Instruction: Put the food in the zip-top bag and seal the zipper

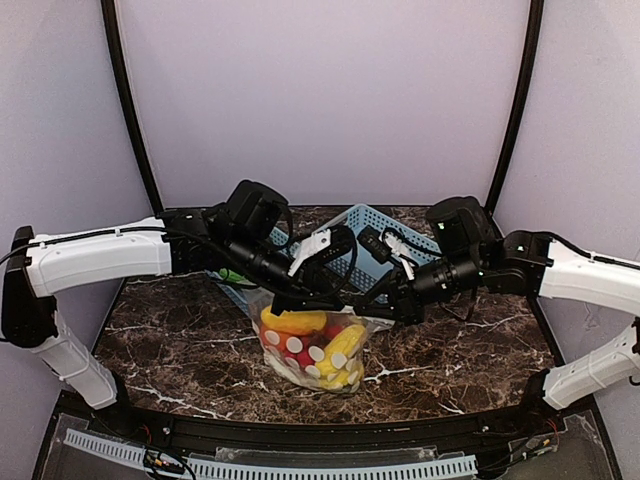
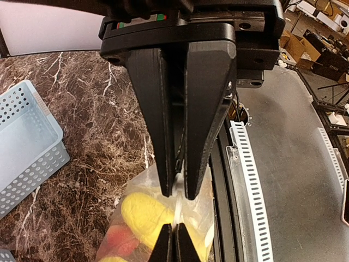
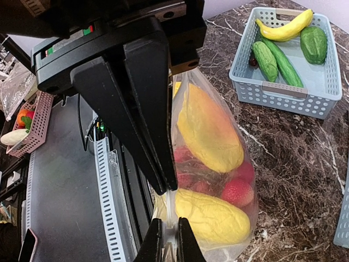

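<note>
The clear bag (image 1: 310, 355) holds yellow and red food and sits at the front middle of the marble counter. My left gripper is shut at the bag's top strip, beside the other gripper; nothing thicker than the strip shows between its fingers. My right gripper is shut on the bag's top edge, the strip running between its fingertips. Both grippers are close together over the bag in the top view. In the wrist views, yellow pieces (image 3: 210, 131) and red round pieces (image 3: 237, 192) show through the plastic.
A blue basket (image 3: 281, 103) with banana, cucumber and green vegetables stands behind, and an empty blue basket (image 2: 32, 158) behind to the right. The counter's front edge lies just before the bag. Bare marble is free at either side.
</note>
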